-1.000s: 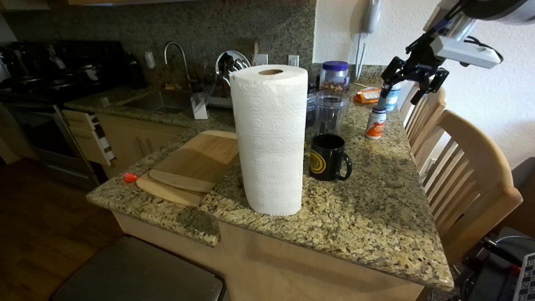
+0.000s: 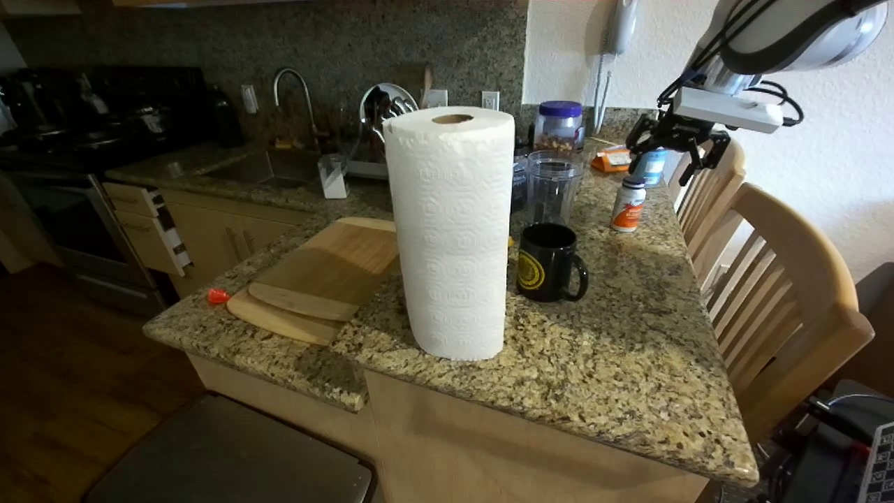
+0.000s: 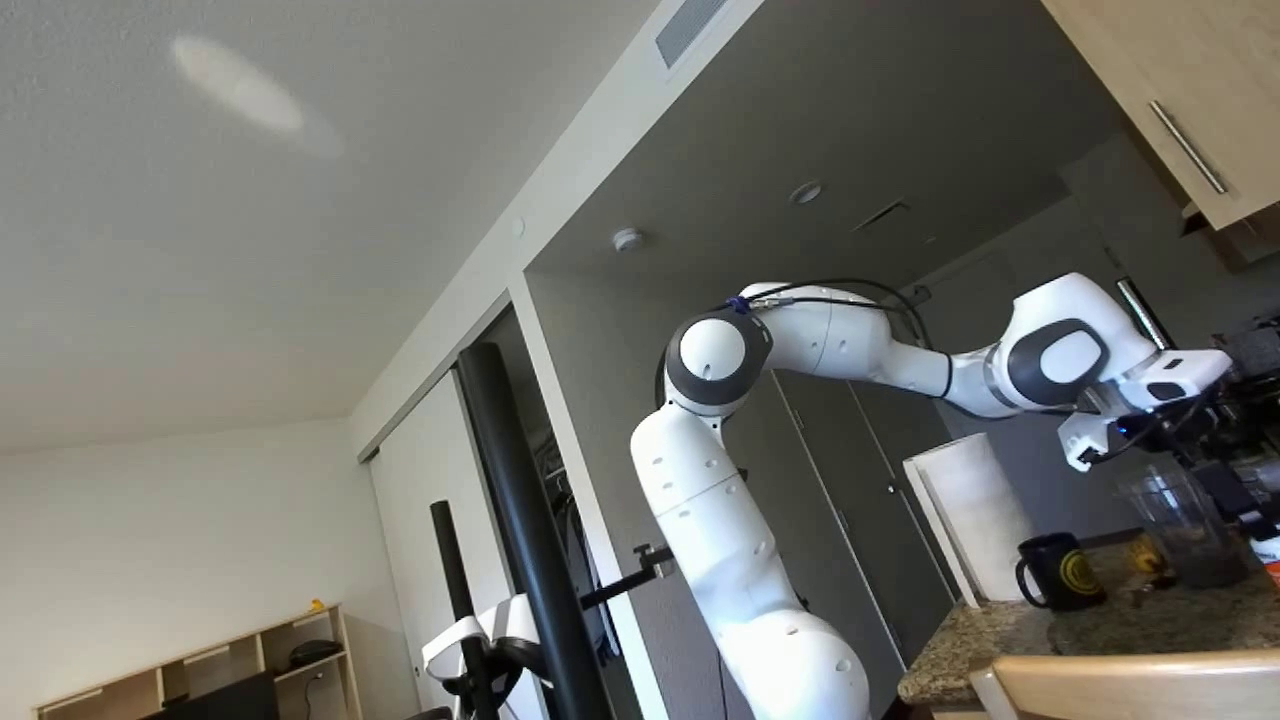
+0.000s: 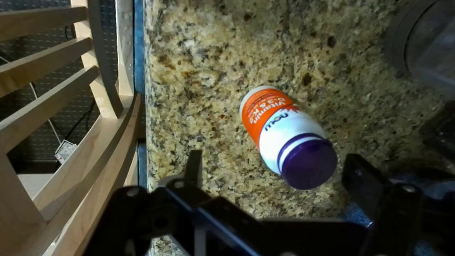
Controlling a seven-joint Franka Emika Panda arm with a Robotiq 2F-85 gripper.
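Note:
A white vitamin bottle (image 2: 628,206) with an orange label and a dark purple cap stands upright on the granite counter. Above it and slightly to its right in exterior view 1, my gripper (image 2: 660,176) is open and apart from it. Seen from the wrist, the bottle (image 4: 279,123) lies ahead of the spread fingers, its cap (image 4: 310,164) nearest and closer to the right finger. Nothing is between the fingertips of the gripper. Exterior view 2 shows the gripper only partly, dark and cut off by the right edge.
A clear blender cup (image 2: 553,188), a black mug (image 2: 546,264) and a paper towel roll (image 2: 452,243) stand on the counter. Behind the bottle are a blue-labelled container (image 2: 651,166) and an orange packet (image 2: 612,159). Wooden chairs (image 2: 779,276) line the right edge; the counter's front right is clear.
The gripper has moved left and a little down in exterior view 1, closer over the bottle, and stays open. The bottle and the other counter items have not moved.

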